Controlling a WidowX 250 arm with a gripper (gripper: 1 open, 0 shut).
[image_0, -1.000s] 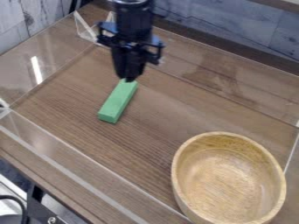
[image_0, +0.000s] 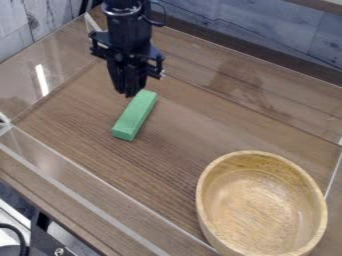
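A green rectangular block (image_0: 135, 115) lies flat on the wooden table, slightly left of centre. My dark gripper (image_0: 126, 72) hangs just above and behind the block at the upper middle, pointing down; whether it is open or shut is unclear. A round beige bowl (image_0: 261, 203) sits at the lower right.
The wooden table (image_0: 254, 100) is clear at the upper right and in the lower middle. A light grey wall borders the back, and black cables lie beyond the table's edge at the lower left.
My gripper has moved down and left since about a second ago. The block and bowl look unmoved.
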